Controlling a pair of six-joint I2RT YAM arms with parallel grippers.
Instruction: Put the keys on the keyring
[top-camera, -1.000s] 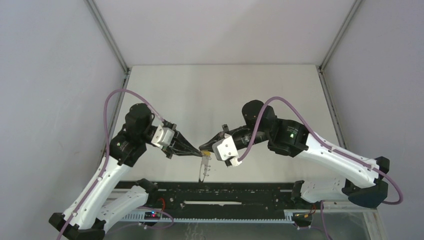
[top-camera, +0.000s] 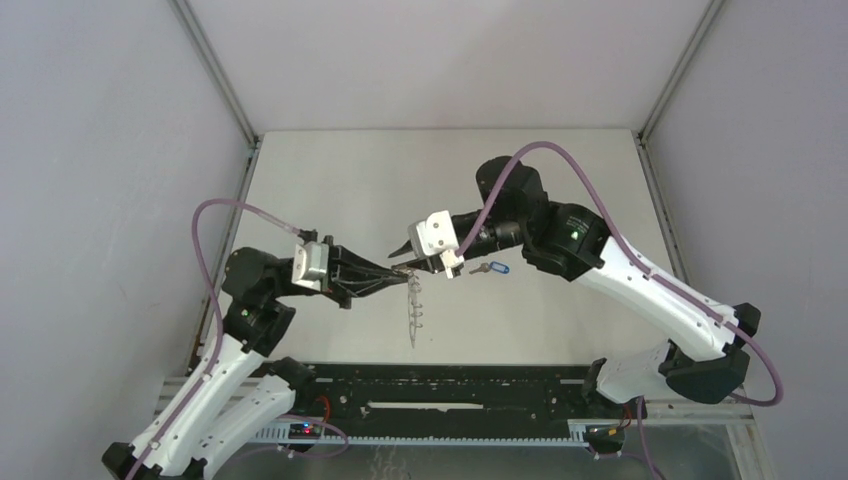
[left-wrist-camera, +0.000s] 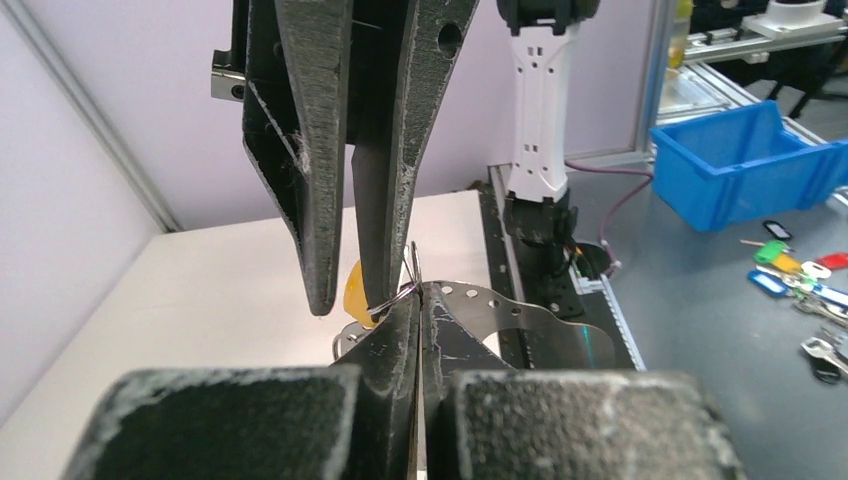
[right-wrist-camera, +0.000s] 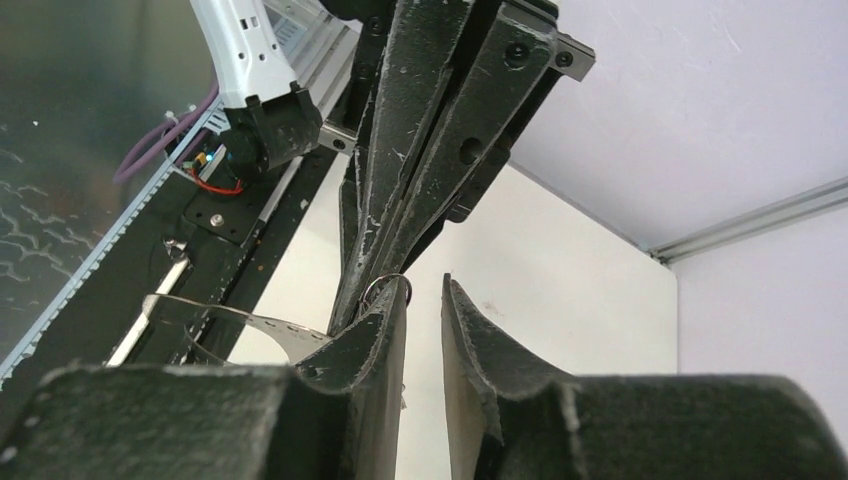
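Note:
In the top view my left gripper (top-camera: 405, 277) and right gripper (top-camera: 397, 258) meet near the table's middle. A thin metal keyring plate (top-camera: 414, 312) with small rings along its edge hangs below them. The left wrist view shows my left gripper shut on the keyring (left-wrist-camera: 550, 328), a wire ring (left-wrist-camera: 415, 262) at its tips. Beside that ring stand the parted fingers (left-wrist-camera: 322, 285) of my right gripper, a yellow tag (left-wrist-camera: 354, 296) partly hidden behind them. In the right wrist view the right gripper is open, with the wire ring (right-wrist-camera: 408, 288) by one fingertip.
A blue-tagged key (top-camera: 498, 267) lies on the table under the right arm. Otherwise the white tabletop (top-camera: 400, 180) looks clear. Outside the workspace, a blue bin (left-wrist-camera: 740, 170) and several loose keys (left-wrist-camera: 820, 300) show in the left wrist view.
Both grippers and the hanging keyring have shifted towards the back of the table. The right arm's wrist has turned, and its gripper has opened. The blue-tagged key has come into sight.

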